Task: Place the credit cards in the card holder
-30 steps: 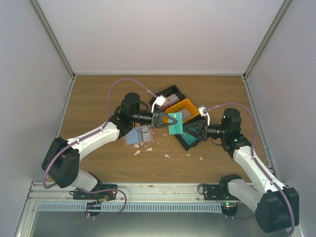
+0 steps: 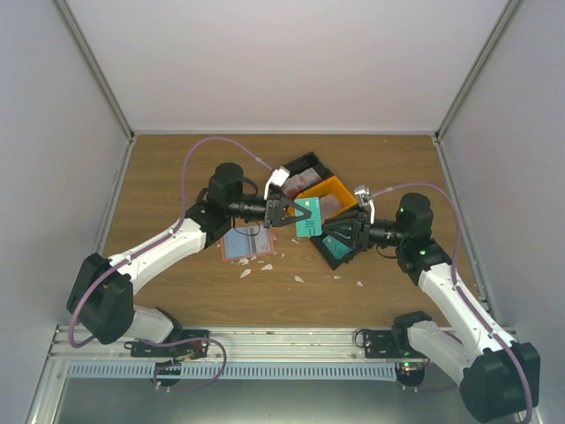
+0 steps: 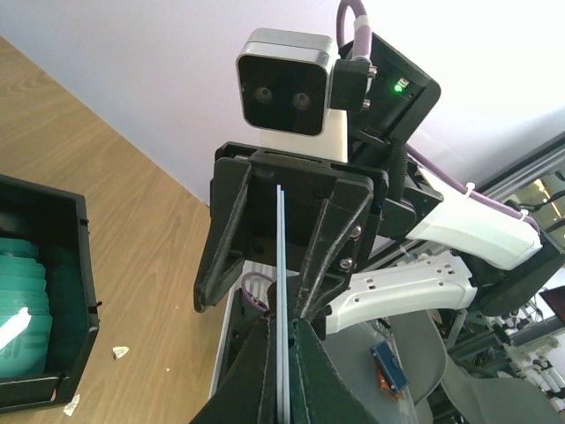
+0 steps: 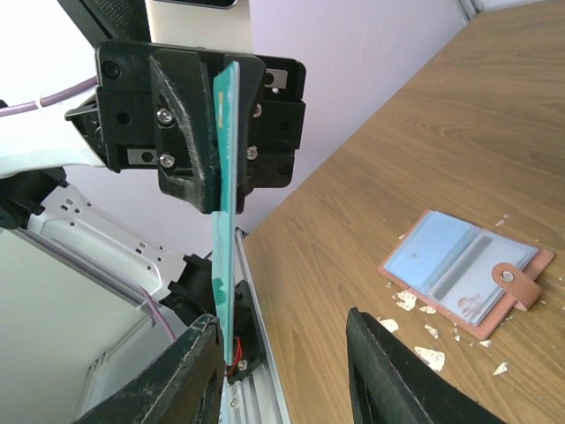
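Observation:
A thin teal card (image 2: 309,217) stands on edge, with my left gripper (image 2: 300,212) shut on its left side. In the left wrist view the card (image 3: 282,291) shows as a narrow line. My right gripper (image 2: 327,224) stands part open at the card's free end; in the right wrist view its fingers (image 4: 190,375) are spread, the card (image 4: 224,212) nearer the left one. Whether they touch is unclear. The card holder (image 4: 459,265), pinkish brown with clear sleeves and a snap strap, lies open on the table to the left.
Three bins stand behind and below the grippers: a black one (image 2: 309,161), an orange one (image 2: 341,187) and another black one (image 3: 84,274) holding teal cards. Pale flakes (image 4: 431,358) lie scattered near the holder. Bare wood lies at the front.
My right gripper has stayed nearly in place.

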